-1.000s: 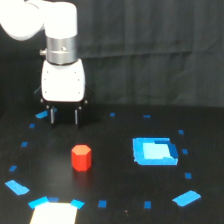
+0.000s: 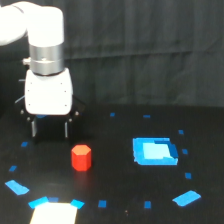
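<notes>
A red block [image 2: 81,157] with a hexagon-like outline rests on the dark table, left of centre in the camera view. My gripper [image 2: 51,127] hangs from the white arm, behind the block and to its left. Its two dark fingers stand apart and look open, with nothing visible between them. At the right lies a blue square piece [image 2: 138,147] with a white middle, well apart from the red block.
Small blue marks dot the black table, with larger blue patches at the left [image 2: 17,187] and right [image 2: 186,198]. A pale object [image 2: 53,213] is cut off by the bottom edge. Clear table separates the red block and blue piece.
The arm and gripper have moved left and a little lower in the view. The red block and the blue piece stay where they were.
</notes>
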